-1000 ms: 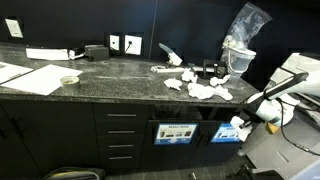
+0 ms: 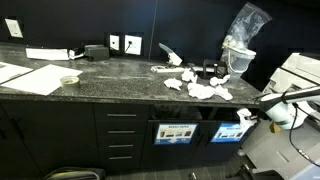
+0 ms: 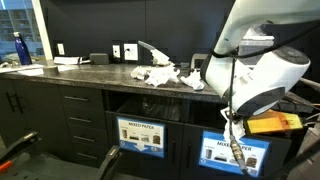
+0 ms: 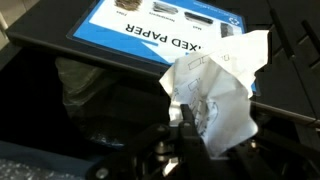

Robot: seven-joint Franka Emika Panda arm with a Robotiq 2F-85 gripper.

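Note:
A crumpled piece of white paper (image 4: 222, 85) stands up between the fingers of my gripper, which is shut on it. Under it in the wrist view is a dark open bin (image 4: 45, 130) with a clear plastic liner (image 4: 80, 78). The bin's blue-and-white label (image 4: 150, 30) reads "mixed paper", upside down from here. From exterior view 1 the paper (image 2: 244, 115) appears near the right-hand bin, below the counter edge. In exterior view 2 the held paper shows below the arm, in front of the right-hand label.
Several crumpled papers (image 2: 200, 91) lie on the dark counter (image 2: 120, 82), beside a black object (image 2: 213, 70). A second labelled bin (image 3: 141, 134) stands to the left. A tape roll (image 2: 70, 81) and flat sheets (image 2: 42, 78) lie at the counter's left.
My gripper and the paper have risen a little and shifted slightly right in exterior view 1. The counter's contents look unchanged.

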